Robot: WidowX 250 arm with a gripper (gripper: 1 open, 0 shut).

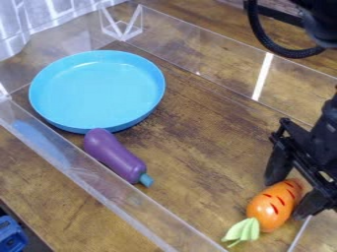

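My black gripper (295,177) is at the right edge, low over the wooden floor of the clear-walled tray, its fingers around the upper end of an orange toy carrot (273,206) with red stripes and pale green leaves. Whether the fingers are closed on it is unclear. A purple toy eggplant (113,155) lies at the lower left, below a blue plate (97,89).
Clear plastic walls (39,148) bound the area. A blue object (10,236) sits outside at the lower left corner. The middle of the wooden surface (198,128) is bare.
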